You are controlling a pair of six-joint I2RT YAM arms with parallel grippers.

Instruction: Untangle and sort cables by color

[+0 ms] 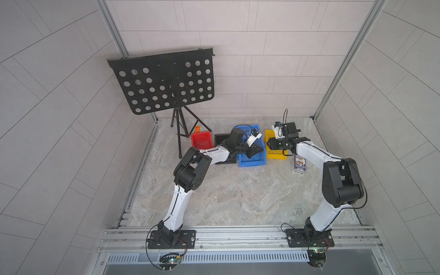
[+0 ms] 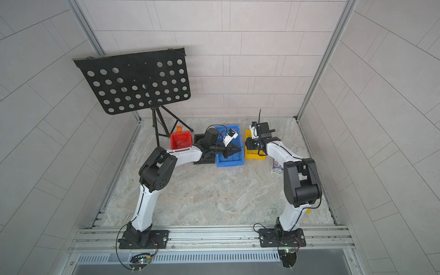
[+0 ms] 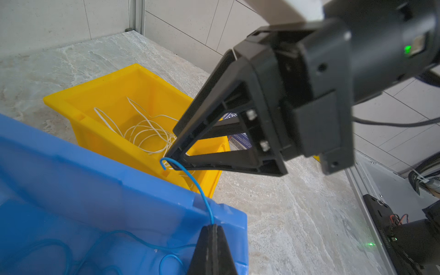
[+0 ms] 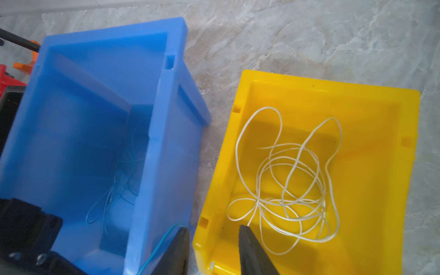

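In the left wrist view my left gripper is shut on a thin blue cable [image 3: 194,181], which rises from the fingertips to a small hook beside my right gripper. More blue cable [image 3: 128,234] lies loose inside the blue bin [image 3: 114,178]. At the yellow bin's near left corner, my right gripper is partly open with nothing seen between its fingers. The blue cable's end [image 4: 174,226] passes close to its left finger. White cables [image 4: 293,201] lie loosely coiled inside the yellow bin [image 4: 408,114].
A red bin [image 1: 202,140] and a black bin [image 1: 219,138] stand left of the blue one. Behind them is a black perforated stand [image 1: 169,82]. A printed box [image 1: 299,164] lies right of the yellow bin. The front floor is clear.
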